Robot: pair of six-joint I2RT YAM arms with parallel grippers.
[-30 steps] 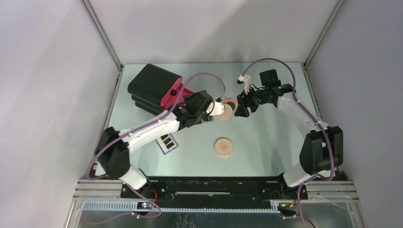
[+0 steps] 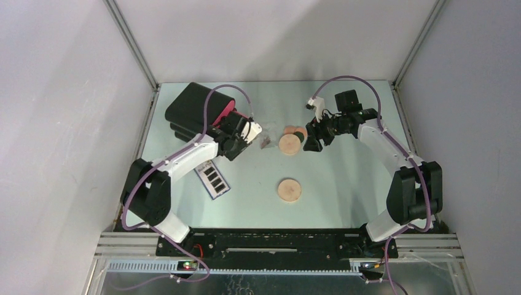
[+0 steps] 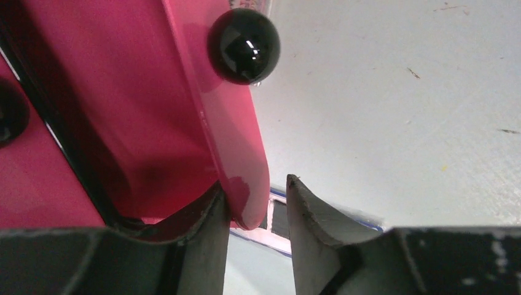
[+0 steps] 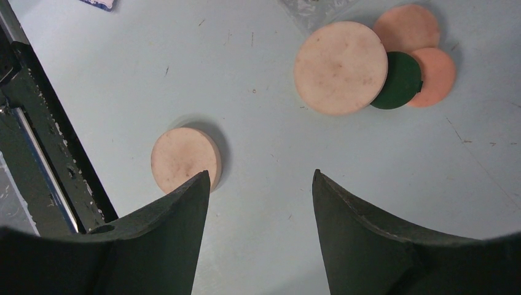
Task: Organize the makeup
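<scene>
At the back left stands a black box with pink-red drawers, partly hidden by my left arm. In the left wrist view one drawer is pulled out, its front carrying a black ball knob. My left gripper is partly open at that drawer front's near end, one finger on either side. The drawer's inside looks empty where it shows. My right gripper is open and empty, above the table right of a beige disc. A second beige disc lies nearer the front.
A pale palette with dark pans lies in front of the box. Peach pieces and a green disc lie by the rear beige disc, beside a clear packet. The front right table is clear.
My left gripper has moved left from near the rear disc to the drawer. The right arm has stayed in place.
</scene>
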